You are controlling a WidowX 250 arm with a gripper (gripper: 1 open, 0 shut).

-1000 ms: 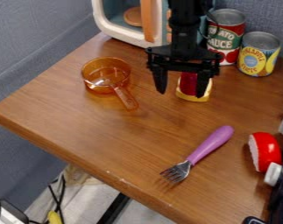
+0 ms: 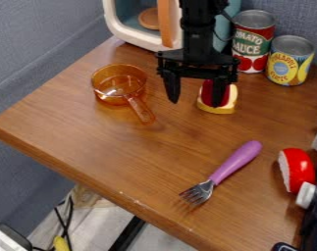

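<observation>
My black gripper [image 2: 195,91] hangs over the back middle of the wooden table [image 2: 108,157], its fingers apart and pointing down. Just behind its right finger is a dark red object [image 2: 208,95] on a yellow piece [image 2: 216,108]; whether the gripper touches it I cannot tell. An orange transparent pan [image 2: 111,78] with a handle lies to the left. A fork with a purple handle [image 2: 235,163] lies at the front right.
A tomato can [image 2: 250,44] and a yellow can [image 2: 290,64] stand at the back right, beside a white toy appliance [image 2: 127,18]. A red and white object [image 2: 295,169] and dark items line the right edge. The table's front left and middle are clear.
The gripper has shifted very slightly; the objects on the table look unmoved.
</observation>
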